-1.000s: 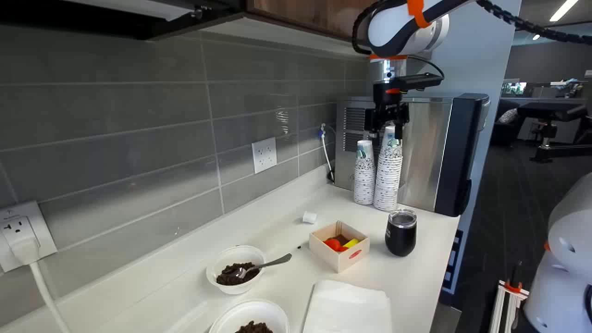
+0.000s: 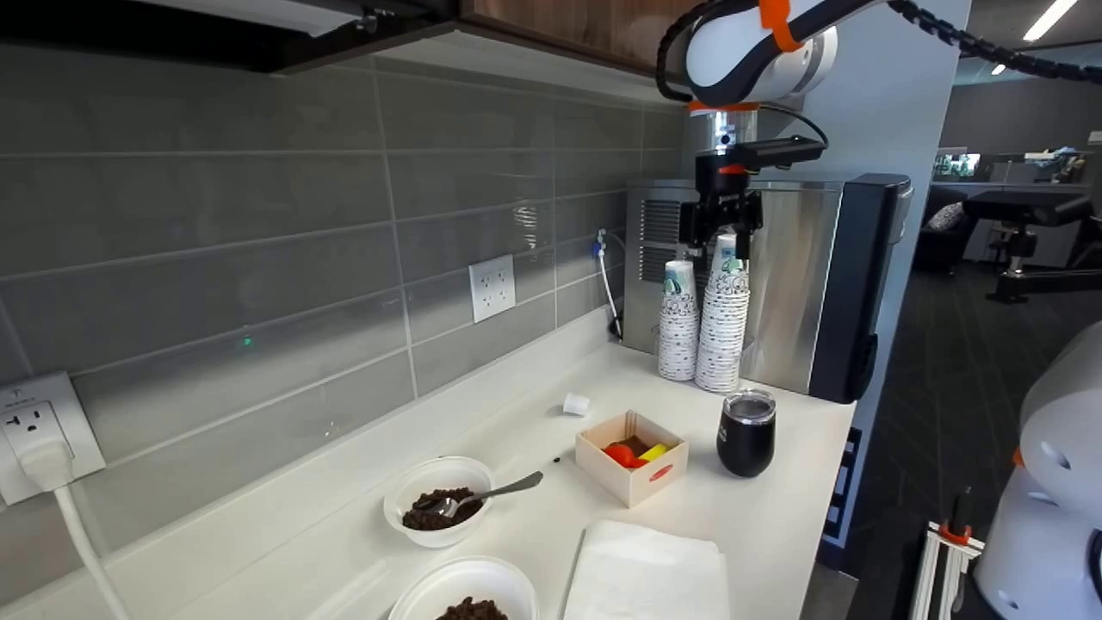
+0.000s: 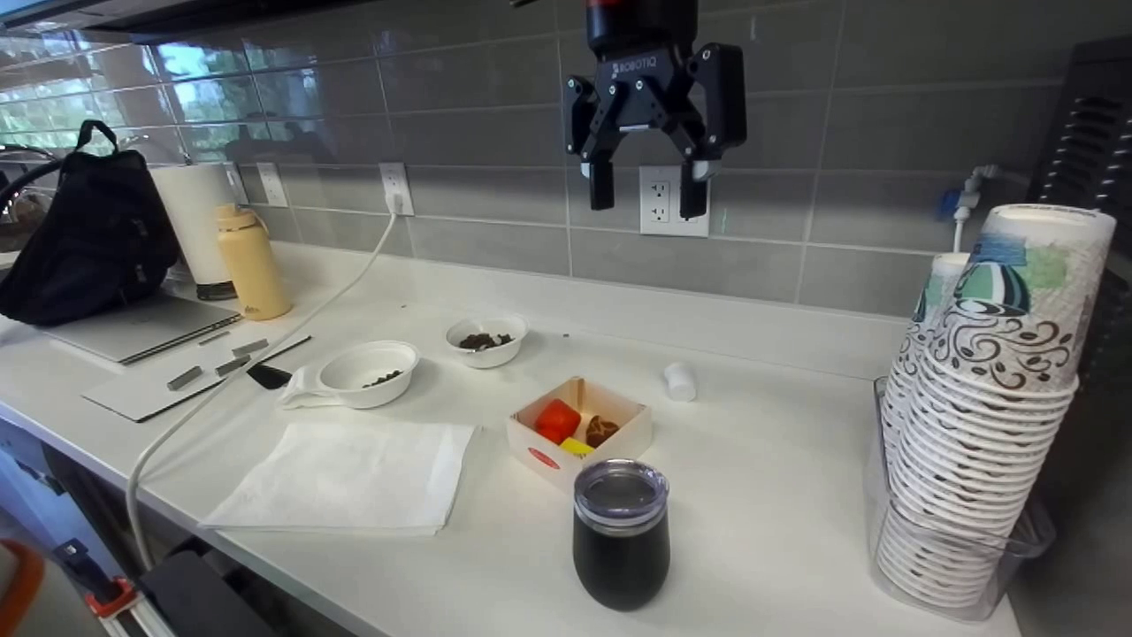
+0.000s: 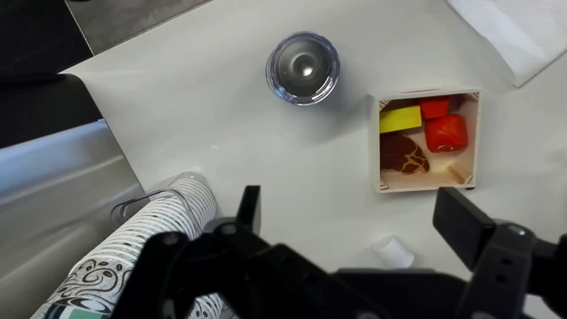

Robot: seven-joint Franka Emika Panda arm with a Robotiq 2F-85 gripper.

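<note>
High over the counter hangs my gripper (image 3: 647, 205), pointing down with its fingers wide apart and nothing between them. In the wrist view, a small wooden box (image 4: 375, 143) holds red pieces (image 4: 446, 133), a yellow block (image 4: 401, 119) and a brown marbled piece (image 4: 405, 154). A black tumbler (image 3: 622, 552) with a clear lid stands upright beside the box. On its side near the wall lies a small white cup (image 4: 394, 252), below the gripper and apart from it. Two bowls with dark crumbs, one bowl (image 2: 461, 470) holding a spoon (image 2: 516, 485), sit farther along the counter.
Tall stacks of paper cups (image 3: 982, 425) stand by the steel machine (image 2: 792, 289). White napkins (image 3: 350, 478) lie near the counter's front. A cable (image 3: 212, 393), a yellow bottle (image 3: 253, 265) and a black backpack (image 3: 101, 234) occupy the far end. Bare counter surrounds the tumbler.
</note>
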